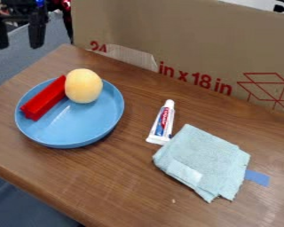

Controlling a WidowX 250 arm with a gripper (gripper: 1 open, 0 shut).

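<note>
My black gripper (pixel 19 32) is at the top left, raised beside the cardboard box, its two fingers apart with nothing seen between them. Below it on the wooden table, a blue plate (pixel 85 129) holds a red bar (pixel 43 99) and a pale yellow ball (pixel 82 86). A white toothpaste tube (pixel 161 122) lies right of the plate, and a folded light blue cloth (pixel 201 161) lies at the lower right.
A large cardboard box (pixel 192 40) stands along the back of the table. Bare table (pixel 121 186) is free in front and between plate and box. A strip of blue tape (pixel 256 177) sits right of the cloth.
</note>
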